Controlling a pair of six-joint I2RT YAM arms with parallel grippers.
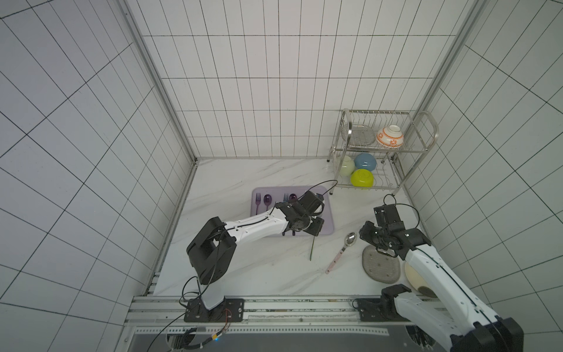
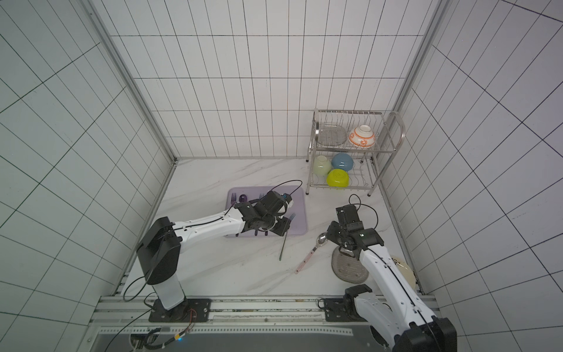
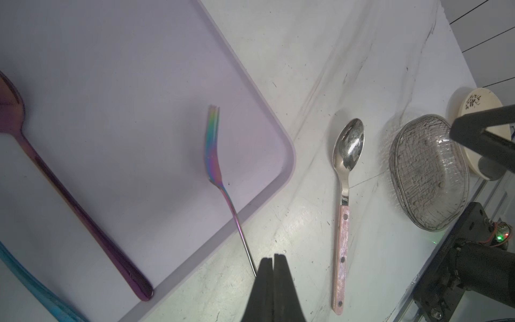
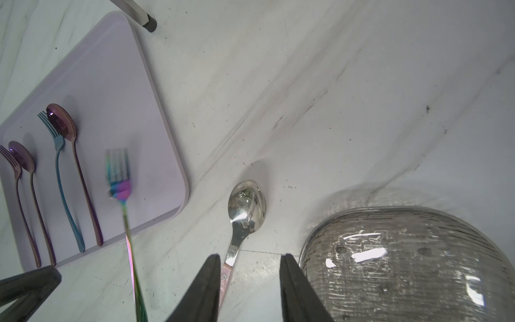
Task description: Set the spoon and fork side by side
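The iridescent fork (image 3: pixel 212 161) extends to the closed tips of my left gripper, its handle at the fingers. Its tines lie over the tray corner in the left wrist view, and its shape is blurred in the right wrist view. The spoon (image 3: pixel 342 236), with silver bowl and pink handle, lies on the counter to the right of the fork, a gap between them. My right gripper is part open and empty, above the counter near the spoon; its left finger overlaps part of the pink handle in that view.
A lilac tray (image 4: pixel 155 134) holds several forks and spoons. A glass dish (image 1: pixel 381 265) stands to the right of the spoon, and a metal rack (image 1: pixel 384 187) with bowls is at the back right. Bare counter lies in front of the tray.
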